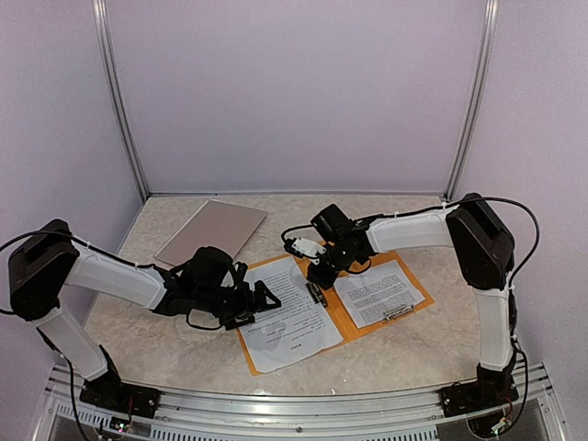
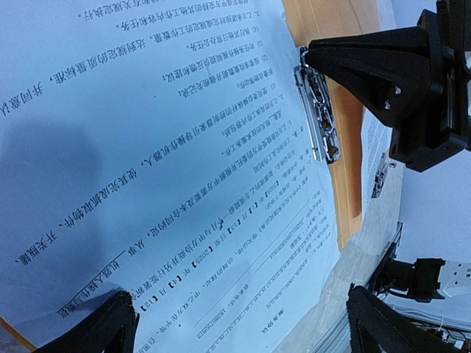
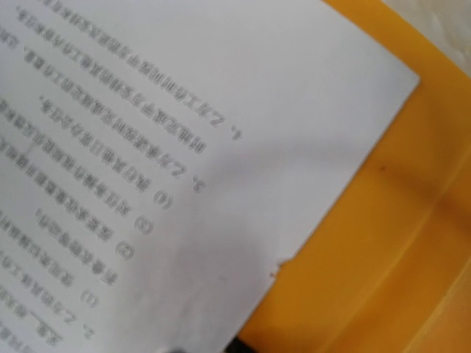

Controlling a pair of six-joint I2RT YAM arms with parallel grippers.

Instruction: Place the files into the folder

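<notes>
An orange folder (image 1: 340, 322) lies open with printed sheets (image 1: 285, 322) on its left half and another sheet (image 1: 377, 289) on its right half. Metal clips (image 2: 316, 110) show at the middle and on the right sheet. My left gripper (image 1: 253, 308) hangs open over the left sheets, nothing between its fingers. My right gripper (image 1: 317, 271) is shut at the top middle of the folder; in the right wrist view only paper and orange folder (image 3: 383, 243) show, the fingertips mostly out of frame.
A pinkish board (image 1: 211, 230) lies at the back left. The table is clear at the back middle, front left and front right. Metal rails edge the table.
</notes>
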